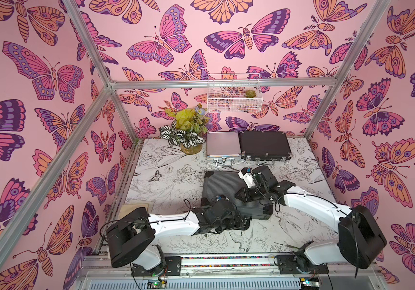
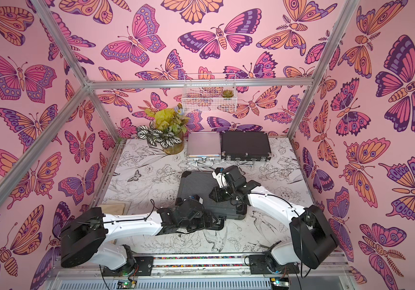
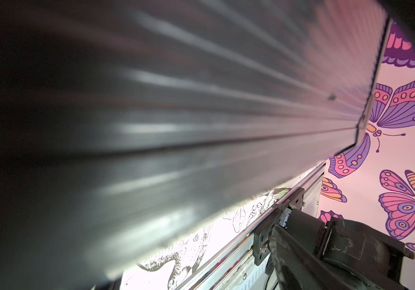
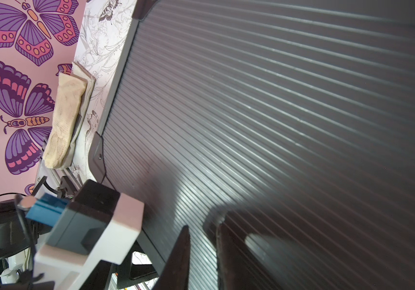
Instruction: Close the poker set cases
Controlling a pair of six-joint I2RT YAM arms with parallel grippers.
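Note:
The dark grey ribbed case (image 1: 218,182) lies on the table with its lid down; its front is partly hidden by my arms. Ribbed lid surface (image 4: 246,111) fills much of the right wrist view. My right gripper is over the lid, its fingers close together; no object can be made out between them. At the case's front edge is my left gripper (image 1: 244,223), open, near the dark handle area. In the left wrist view the case side (image 3: 207,145) is very close and blurred. Behind stand a silver case (image 1: 223,144) and a black case (image 1: 265,144), both lids down.
A potted plant (image 1: 186,128) stands left of the silver case. A pale folded cloth (image 4: 67,118) lies at the table's left edge, partly behind the left arm. Bare table shows on the left and right of the grey case.

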